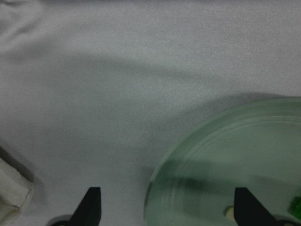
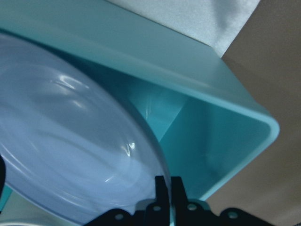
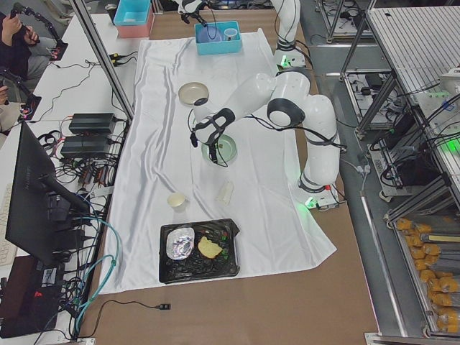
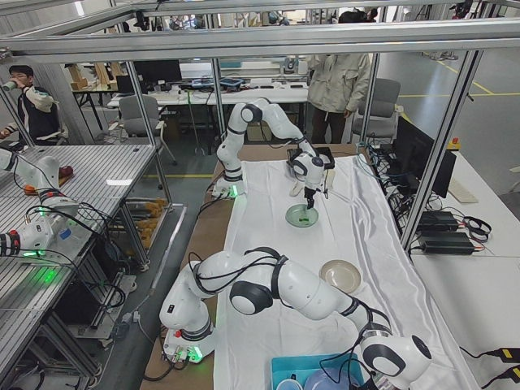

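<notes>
A green plate (image 4: 302, 218) lies on the white cloth, with small green and pale bits on it, seen at the right of the left wrist view (image 1: 221, 155). My left gripper is low over the plate's edge, open, with nothing visible between its fingers. At the other end, my right gripper is shut on the rim of a blue plate (image 2: 70, 132) that is tilted in or over a teal bin (image 2: 221, 146). A beige plate (image 4: 340, 275) lies between the arms.
A black tray (image 3: 198, 266) with foil and a yellow piece sits at the near end, a cream cup (image 3: 176, 200) and a pale flat item (image 3: 225, 192) before it. Monitor and cables line the table's side. Cloth beside the plates is clear.
</notes>
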